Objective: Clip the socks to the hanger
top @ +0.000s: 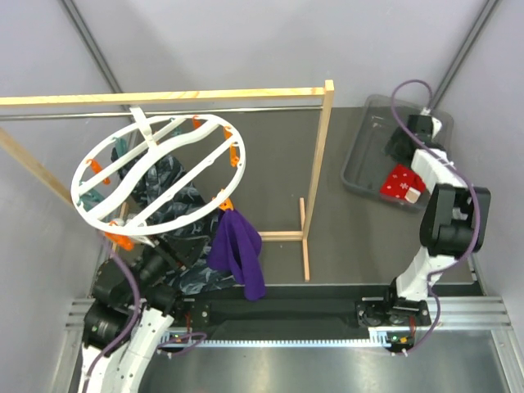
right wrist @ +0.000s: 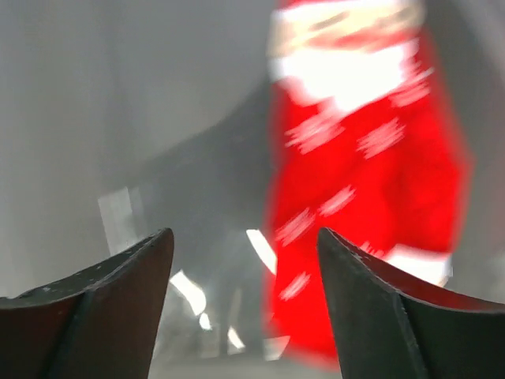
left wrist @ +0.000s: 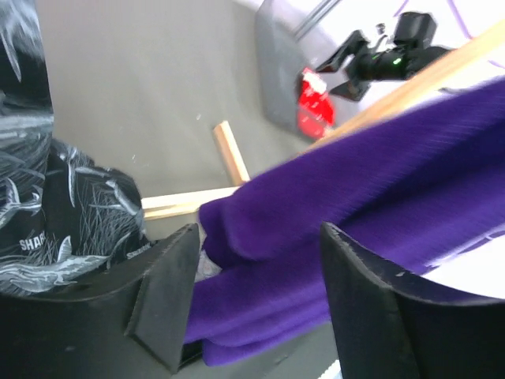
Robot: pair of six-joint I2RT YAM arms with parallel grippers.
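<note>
The round white hanger hangs from the wooden rack, with several orange and teal clips around it. From an orange clip at its front right hangs a purple cloth. In the left wrist view, this purple sock stretches across behind my left gripper, whose fingers stand apart; nothing shows gripped. A red sock with white marks lies in the grey bin at the right. Over the bin is my right gripper, its fingers apart with the blurred red sock beyond them.
The grey bin stands at the back right. A dark garment with white shark drawings is beneath the hanger. The rack's wooden post and foot stand between hanger and bin, with clear floor beside them.
</note>
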